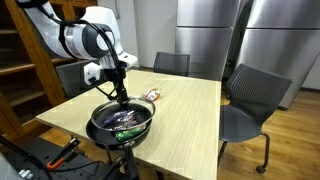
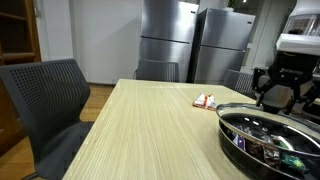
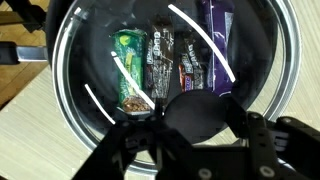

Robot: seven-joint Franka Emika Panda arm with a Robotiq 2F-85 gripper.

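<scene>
A clear glass lid (image 1: 151,104) with a silver metal rim is over the black pan (image 1: 100,139), slightly tilted in exterior view 1. My gripper (image 1: 121,98) is shut on the lid's round black knob (image 3: 195,114), which fills the space between its fingers in the wrist view. Through the glass I see several wrapped snack bars lying in the pan: a green one (image 3: 130,70), a brown one (image 3: 159,62), a smaller dark one (image 3: 191,66) and a purple one (image 3: 218,40). Whether the lid's rim touches the pan all round cannot be made out.
A red and white packet (image 2: 204,101) lies on the wooden table (image 2: 150,130) beyond the pan. The table's right side is bare in exterior view 1. Black chairs (image 1: 245,115) stand around it.
</scene>
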